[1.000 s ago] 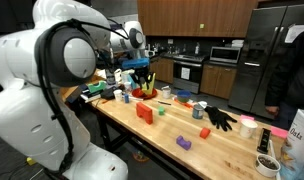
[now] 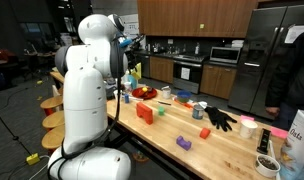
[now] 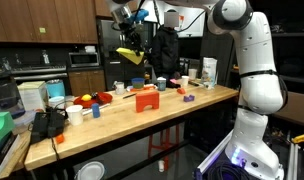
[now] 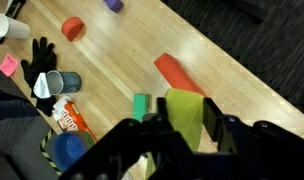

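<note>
In the wrist view my gripper is shut on a yellow object (image 4: 183,108), which shows between the dark fingers. From exterior view 2 the yellow object (image 3: 129,53) shows below the gripper (image 3: 131,47), raised well above the table. What the object is cannot be made out clearly. A red block (image 4: 179,75) lies on the table beneath it in the wrist view, partly covered by the held object. Next to that is a small green block (image 4: 140,105).
On the wooden table (image 2: 167,158) are a purple block (image 2: 183,143), a small red piece (image 2: 205,132), black gloves (image 2: 218,118) and a white mug (image 2: 249,128). A red bowl (image 2: 144,91) stands towards the far end. Bare wood surrounds the purple block.
The arm has risen and swung right in exterior view 1, so its upper part now stands high above the table. The loose blocks on the table look unmoved.
</note>
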